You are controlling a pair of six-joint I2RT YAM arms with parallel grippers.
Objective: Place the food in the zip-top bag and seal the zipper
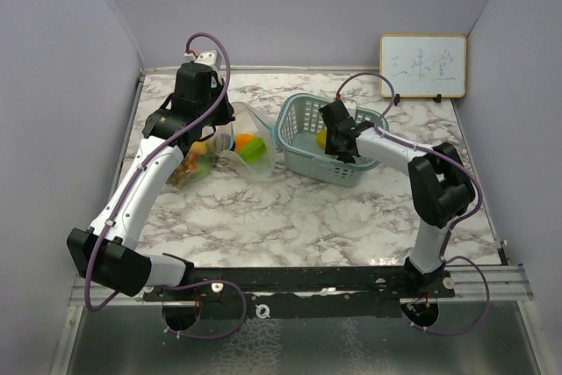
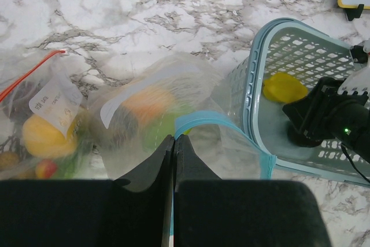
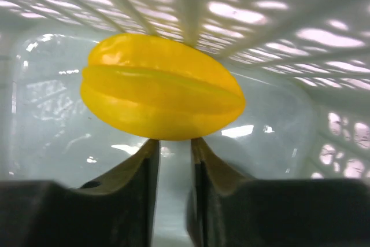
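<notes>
A yellow ridged fruit (image 3: 162,88) lies on the floor of the pale green basket (image 1: 309,162), against a slotted side wall. My right gripper is inside the basket with its fingers apart and nothing between them; their tips reach the fruit's near edge in the right wrist view. The clear bag with a blue zip rim (image 2: 222,118) stands left of the basket, holding an orange item (image 2: 149,101), a green item (image 2: 165,128) and something dark. At that rim my left gripper is shut, the thin blue edge running into its fingertips.
Another filled bag with a red zip (image 2: 32,76) lies at the left. A dark round item (image 2: 300,137) sits in the basket under the right gripper. A small whiteboard (image 1: 423,66) stands at the back right. The front of the marble table is clear.
</notes>
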